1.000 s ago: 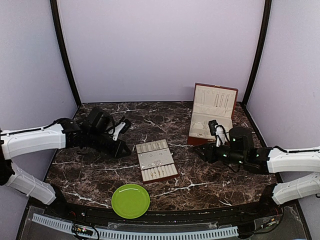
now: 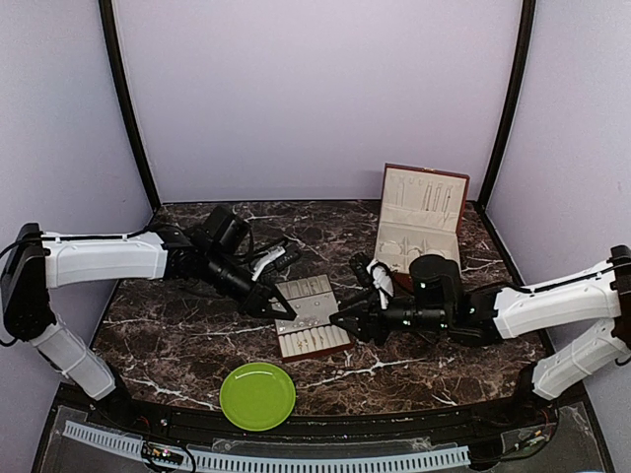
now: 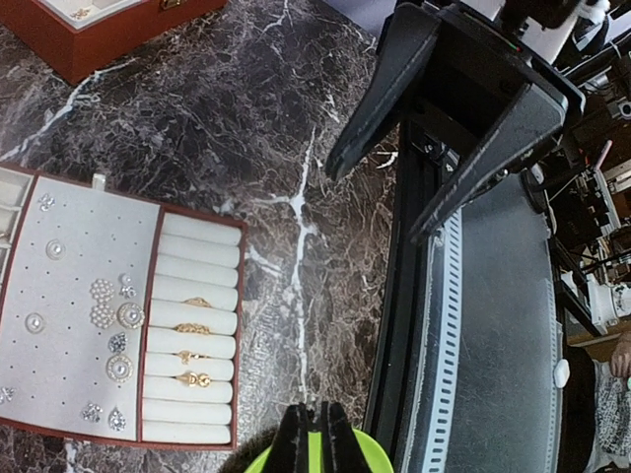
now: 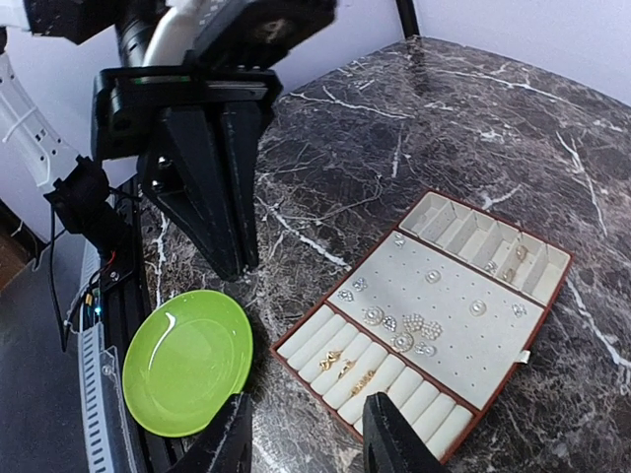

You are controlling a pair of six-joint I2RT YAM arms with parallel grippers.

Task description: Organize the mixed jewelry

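The low tray (image 2: 298, 314) lies mid-table, partly behind both grippers in the top view. Its white panel carries pearl and sparkling earrings (image 3: 130, 314), and gold rings (image 3: 194, 380) sit among padded rolls along one side. Narrow slots (image 4: 483, 241) on the opposite side hold a few small pieces. My left gripper (image 2: 285, 312), above the tray, is shut; its fingertips look close together, and anything small between them is too fine to tell. Near the tray's right edge hovers my right gripper, open, with no object visible between its fingers.
A red jewelry box (image 2: 422, 222) stands open at the back right, necklaces hanging in its lid. The green plate (image 2: 257, 397), seemingly empty, is at the front. Both grippers are close together over the tray. Bare marble lies left of it.
From the left, my left gripper has come over the tray. My right gripper has moved left and toward the front, to the tray's right edge. Tray, box and plate have stayed put.
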